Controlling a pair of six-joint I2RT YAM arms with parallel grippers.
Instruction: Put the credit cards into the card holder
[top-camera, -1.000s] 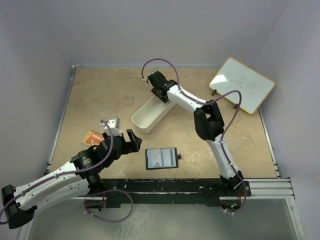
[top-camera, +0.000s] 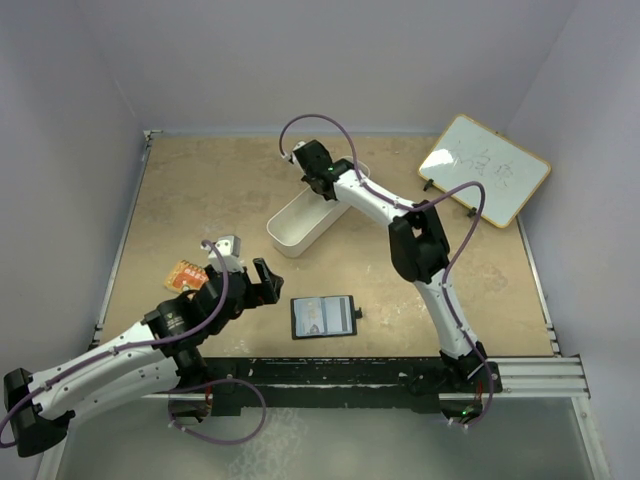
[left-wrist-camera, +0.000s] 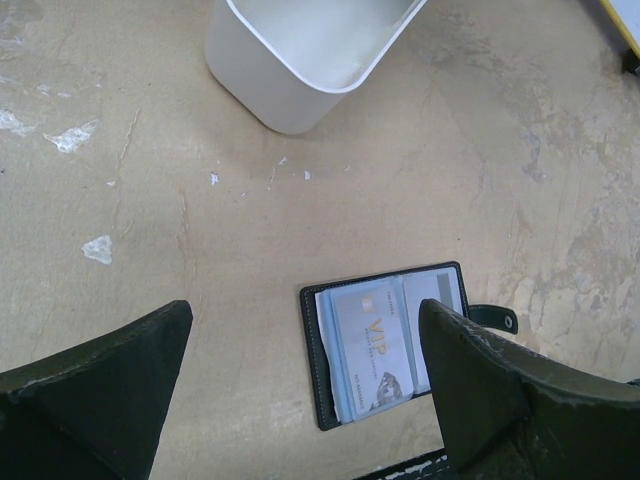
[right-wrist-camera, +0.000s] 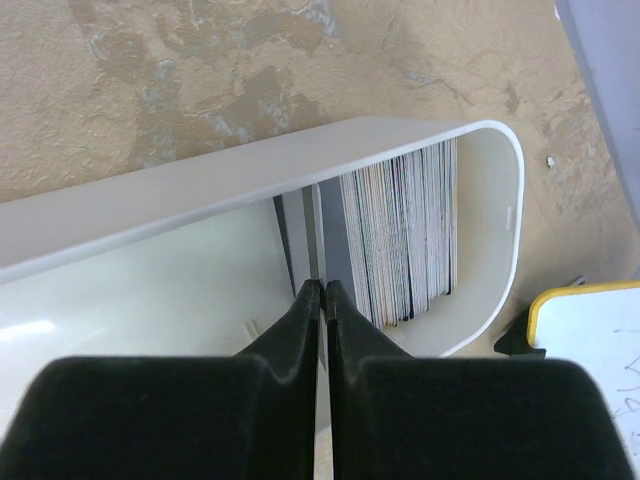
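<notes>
In the right wrist view, a long white bin (right-wrist-camera: 140, 210) holds a row of upright cards (right-wrist-camera: 405, 235) packed toward one end. My right gripper reaches into the bin with its fingers closed on the thin edge of one card (right-wrist-camera: 316, 225), slightly apart from the main row; its lower part is hidden. The black card holder (top-camera: 323, 317) lies open and flat at the front of the table, its strap to the right. A pale card marked "VIP" (left-wrist-camera: 372, 345) shows in its left pocket. My left gripper (top-camera: 268, 283) hovers left of the holder, open and empty.
A whiteboard (top-camera: 485, 170) with writing leans at the back right. An orange patterned item (top-camera: 186, 276) lies at the left, partly behind the left arm. Bare table lies between bin and holder.
The bin has slid very slightly to the right, and the right gripper has shifted a little at its far end. The left arm and card holder stay put.
</notes>
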